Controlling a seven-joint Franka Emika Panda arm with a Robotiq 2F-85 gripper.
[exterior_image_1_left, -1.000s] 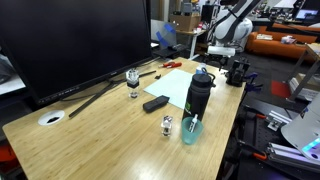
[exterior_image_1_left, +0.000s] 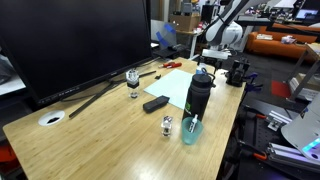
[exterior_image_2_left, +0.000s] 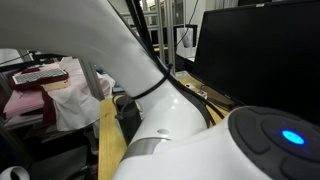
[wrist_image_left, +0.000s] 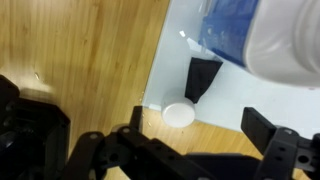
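In the wrist view my gripper stands open, its two black fingers wide apart near the bottom. Between them and slightly beyond lies a small white round object (wrist_image_left: 178, 112) at the edge of a pale sheet (wrist_image_left: 160, 83). A black tapered piece (wrist_image_left: 202, 78) reaches up from beside it. Farther up, a blue-and-clear object (wrist_image_left: 228, 25) meets a large whitish rounded one (wrist_image_left: 290, 40). Nothing is visibly held. How far the fingertips are above the table cannot be judged.
A black cylindrical container (exterior_image_1_left: 199, 98) stands near the table's right edge. Beside it are a teal cup (exterior_image_1_left: 191, 132), a small silver-white object (exterior_image_1_left: 166, 126) and a dark block (exterior_image_1_left: 155, 103). A large monitor (exterior_image_1_left: 65, 45) lines the back. The front left tabletop (exterior_image_1_left: 90, 150) is clear.
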